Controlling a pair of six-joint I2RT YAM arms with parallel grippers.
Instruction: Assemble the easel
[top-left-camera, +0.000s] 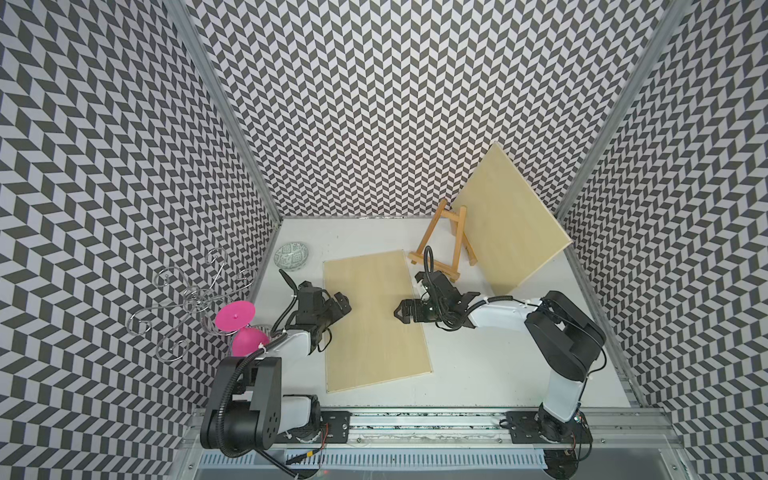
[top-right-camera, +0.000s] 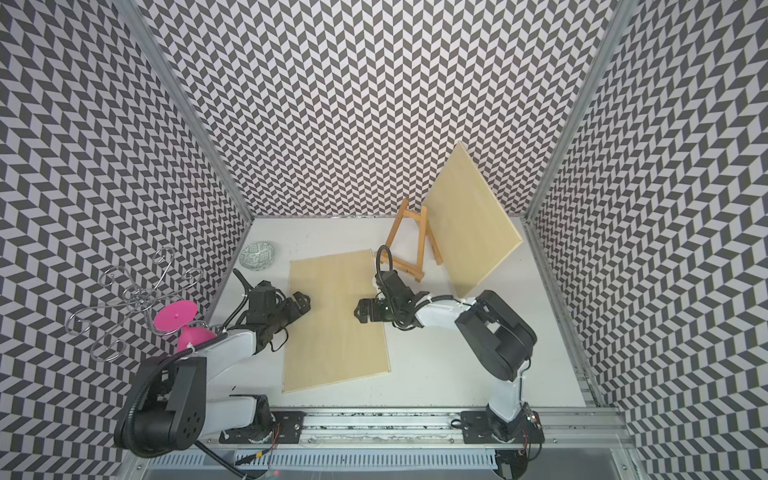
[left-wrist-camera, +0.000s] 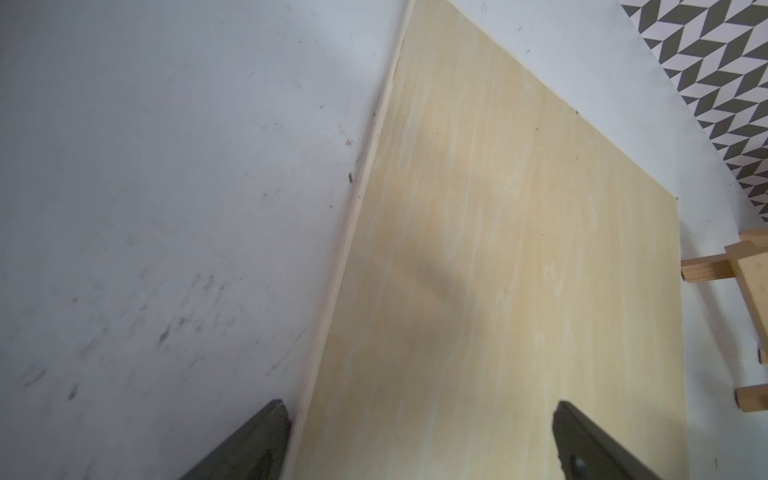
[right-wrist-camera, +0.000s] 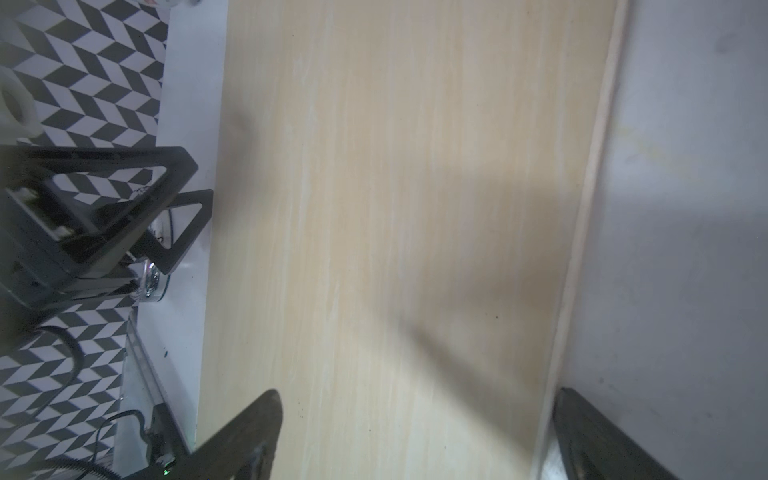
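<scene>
A flat plywood board (top-left-camera: 372, 352) lies on the white table, with my left gripper (top-left-camera: 341, 305) at its left side and my right gripper (top-left-camera: 404, 311) over its right part. Both are open; in each wrist view one finger sits at a long edge of the board, left (left-wrist-camera: 252, 448) and right (right-wrist-camera: 592, 436). Behind, at the back right, the small wooden easel frame (top-right-camera: 422, 240) stands beside a second board (top-right-camera: 472, 216), which leans upright.
A pale green round object (top-left-camera: 290, 256) lies at the back left. Pink discs (top-left-camera: 235, 314) and a curled wire stand (top-left-camera: 196, 297) are at the left edge. The front right of the table is clear.
</scene>
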